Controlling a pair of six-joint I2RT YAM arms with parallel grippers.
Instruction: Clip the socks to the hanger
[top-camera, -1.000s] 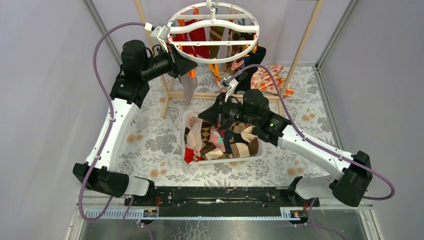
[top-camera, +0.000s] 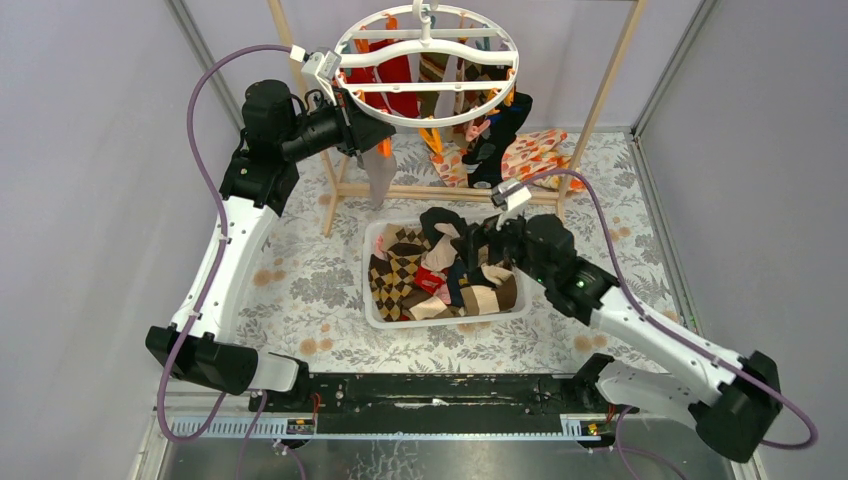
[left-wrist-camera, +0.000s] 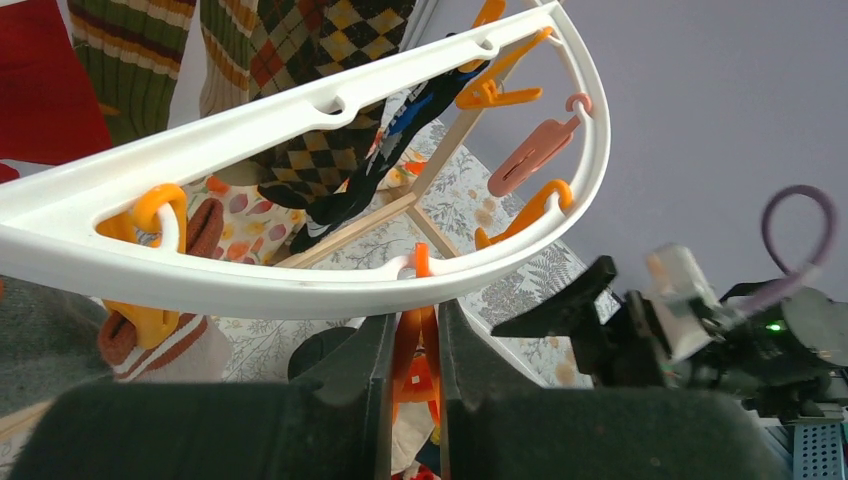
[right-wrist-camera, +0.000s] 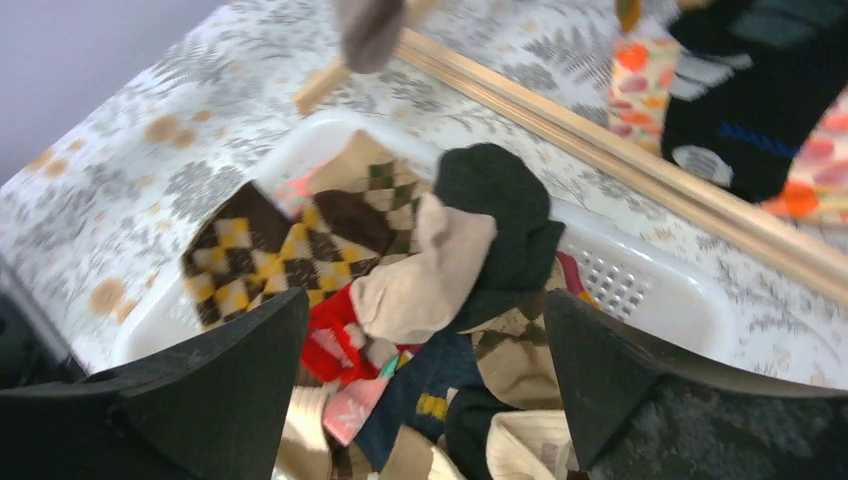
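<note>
The white round hanger (top-camera: 427, 85) has clips around its rim and socks hanging from several. At its left front, my left gripper is shut on an orange clip (left-wrist-camera: 421, 262) at the rim, partly hidden by the fingers. My right gripper stands open above the right part of a white basket (right-wrist-camera: 680, 290) full of mixed socks, among them a beige sock (right-wrist-camera: 420, 290), a black one (right-wrist-camera: 490, 190) and a checked one (right-wrist-camera: 310, 260), with nothing seen in its grasp.
A wooden stand (top-camera: 606, 80) carries the hanger, with its lower bars behind the basket. Orange patterned fabric (top-camera: 540, 150) lies at the back right. The patterned floor is clear on both sides of the basket.
My right gripper has moved right and turned, and no longer has the beige and red socks, which now lie in the basket. My left arm has stayed still.
</note>
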